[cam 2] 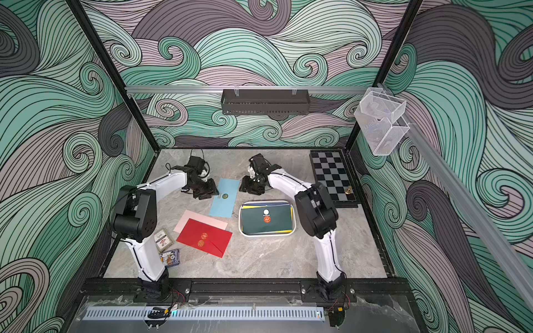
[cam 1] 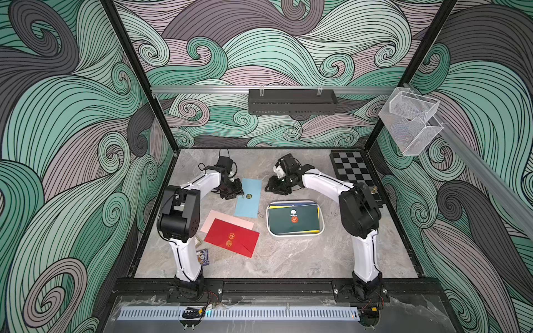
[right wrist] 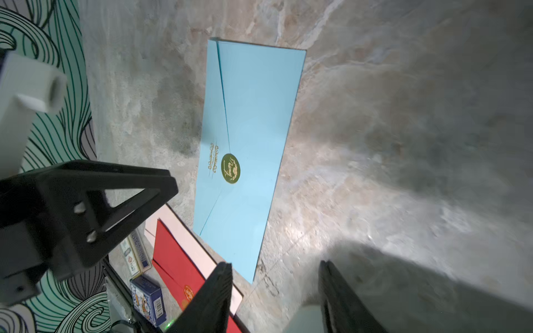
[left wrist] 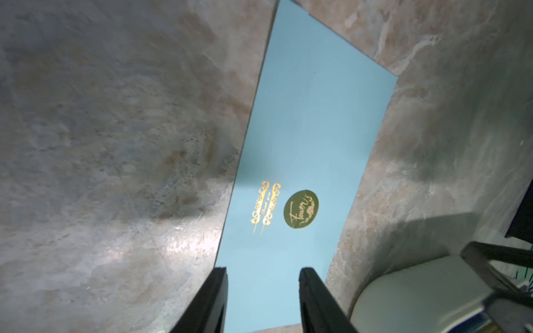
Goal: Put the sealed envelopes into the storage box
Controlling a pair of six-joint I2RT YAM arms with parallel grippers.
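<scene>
A light blue envelope [cam 1: 248, 205] with a gold oval seal lies flat between my two grippers. My left gripper is partly open above it, and between its fingers shows only the envelope's surface below. My right gripper stands open to the envelope's right, over bare table. Nearer the front, a red envelope [cam 1: 233, 237] lies partly over a pink envelope [cam 1: 213, 216]. The white storage box [cam 1: 294, 235] holds several envelopes, with a dark green envelope [cam 1: 294, 223] on top.
Two card boxes lie at the front left, one a blue card box [cam 2: 170, 257], the other a pale card box [cam 2: 163, 240]. A chessboard [cam 2: 331, 176] occupies the back right. Free table lies in front of the storage box.
</scene>
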